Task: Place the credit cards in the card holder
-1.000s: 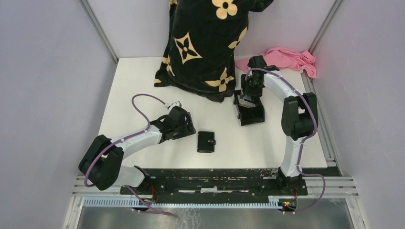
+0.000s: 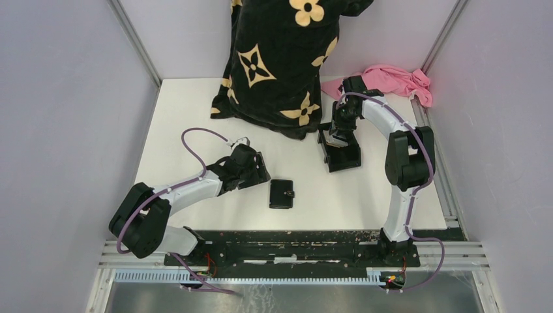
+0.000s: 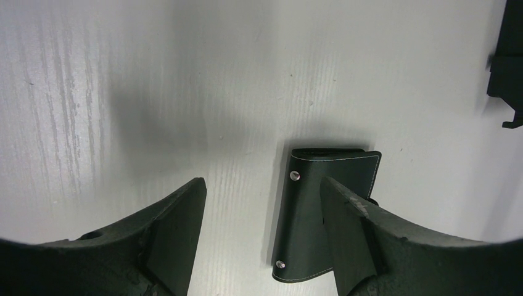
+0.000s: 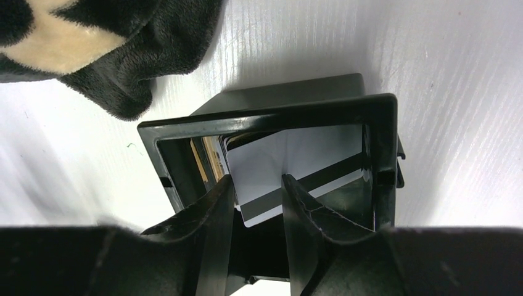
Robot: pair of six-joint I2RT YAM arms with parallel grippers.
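Observation:
A black leather card holder (image 2: 281,193) lies near the table's front middle; in the left wrist view it (image 3: 302,216) is behind the fingertips. My left gripper (image 2: 259,171) hovers left of it, open and empty (image 3: 262,184). At the back right a black tray (image 2: 342,156) holds cards, several on edge and a silver card (image 4: 259,172) with a dark stripe leaning across. My right gripper is over the tray with fingertips at the silver card, part open; whether it grips the card cannot be told.
A black patterned plush cloth (image 2: 267,98) hangs over the back middle beside the tray. A pink cloth (image 2: 404,85) lies at the back right corner. The left and middle of the table are mostly bare.
My right gripper has shifted very slightly over the tray; the left gripper has barely moved. The card holder stays in place.

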